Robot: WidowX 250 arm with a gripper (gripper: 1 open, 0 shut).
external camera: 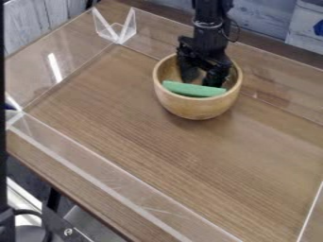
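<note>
A tan bowl (195, 108) sits on the wooden table (151, 170) toward the back. A green bar-shaped object (195, 89) lies in its front part. My black gripper (202, 68) reaches down into the back half of the bowl, behind the green object. Its fingers are dark and hard to make out, so whether anything is between them cannot be seen.
A small clear acrylic piece (116, 28) stands at the back left. The front and right of the table are bare. Dark cables and hardware show at the lower left, beyond the table's edge.
</note>
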